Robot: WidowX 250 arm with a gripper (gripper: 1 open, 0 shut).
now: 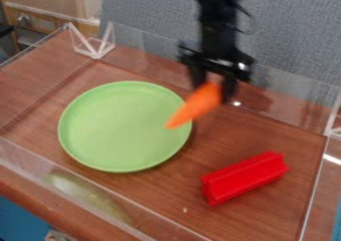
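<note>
The black gripper [213, 66], blurred by motion, is raised above the back of the table, right of the green plate [114, 130]. An orange carrot [196, 106] hangs from it, tilted, over the plate's right edge. The plate itself is empty. A red block [244, 177] lies at the front right of the wooden table [200, 215].
A clear low barrier rims the table, with a white bracket [91, 46] at the back left. A cardboard box [54, 1] stands beyond it. The middle right of the table is clear.
</note>
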